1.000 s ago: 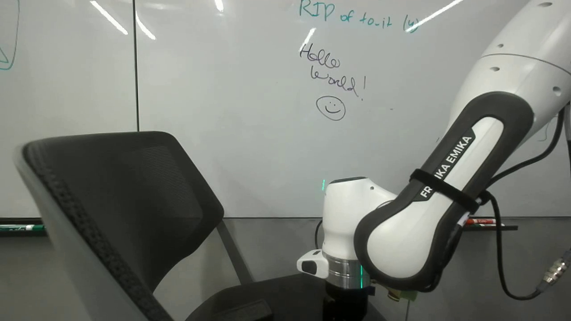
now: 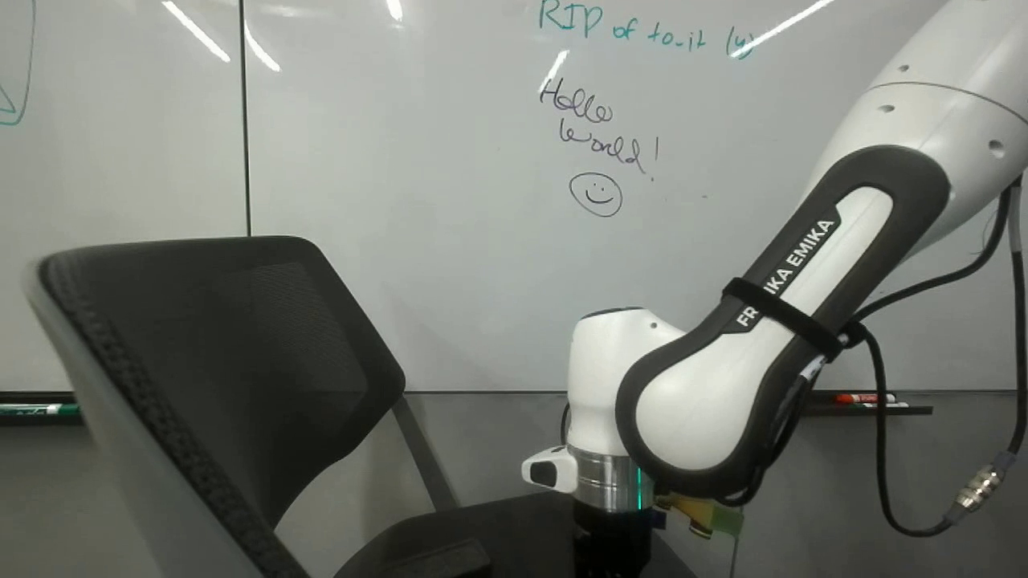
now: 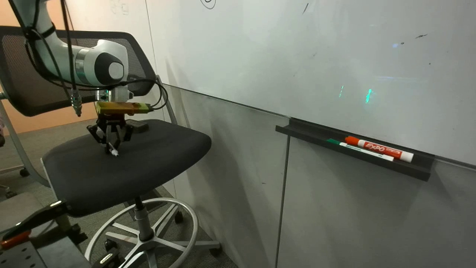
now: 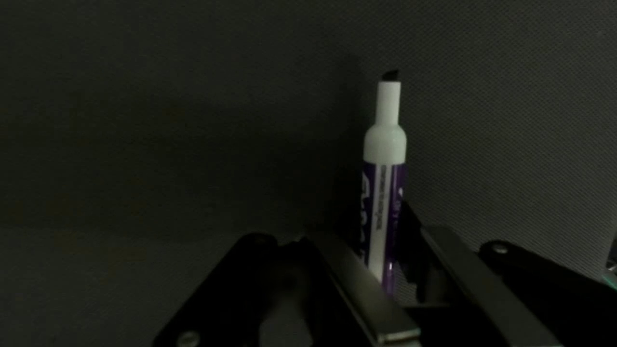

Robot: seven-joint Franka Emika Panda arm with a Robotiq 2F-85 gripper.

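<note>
In the wrist view a white-and-purple marker (image 4: pixel 383 144) with a bare dark tip lies between the fingers of my gripper, which is shut on its purple barrel. The tip points away from the hand. From the second exterior view, the gripper (image 3: pixel 111 145) hangs over the dark chair seat (image 3: pixel 134 174), and the marker's white end (image 3: pixel 114 152) sticks out below the fingers. Whether the marker still touches the seat cannot be told. In the first exterior view the fingers are out of frame, below the wrist.
A black eraser-like block (image 3: pixel 137 125) rests on the seat behind the gripper. The chair back (image 2: pixel 222 356) rises to the left. A whiteboard (image 2: pixel 463 193) with writing stands behind, and its tray (image 3: pixel 312 136) carries a red marker (image 3: pixel 379 149) and a thin green-and-white marker (image 3: pixel 368 152).
The arm has risen a little and shifted slightly left in the first exterior view. The chair and whiteboard have stayed put.
</note>
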